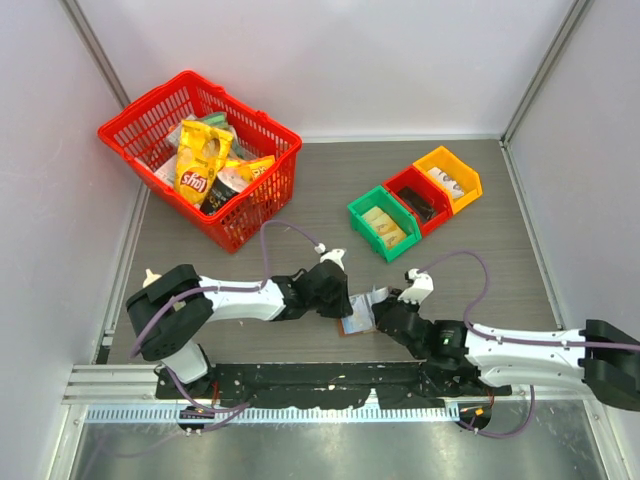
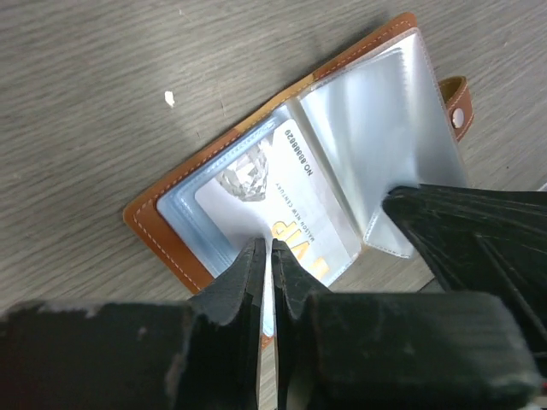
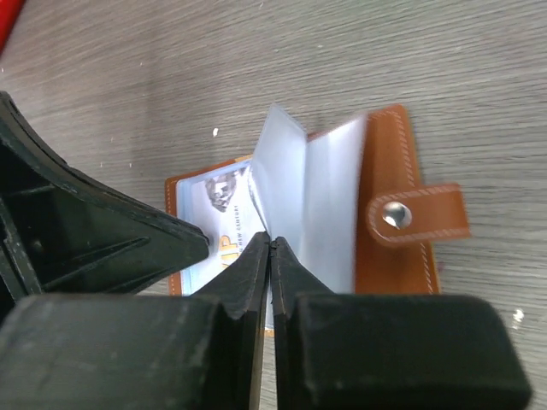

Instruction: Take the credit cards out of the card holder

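Note:
The brown leather card holder [image 2: 171, 239] lies open on the table, a stack of cards [image 2: 273, 201] with a white printed VIP card on top. My left gripper has its fingers closed at the near edge of this stack, with a thin pale strip between them. My right gripper is at the clear plastic sleeves [image 3: 329, 196], which stand raised above the holder; its fingertips are nearly together on a sleeve. In the top view both grippers meet over the holder at front centre.
A red basket [image 1: 270, 210] of snack bags stands back left. Green [image 1: 365, 235], red [image 1: 430, 220] and yellow [image 1: 470, 195] bins sit back right. The table between is clear.

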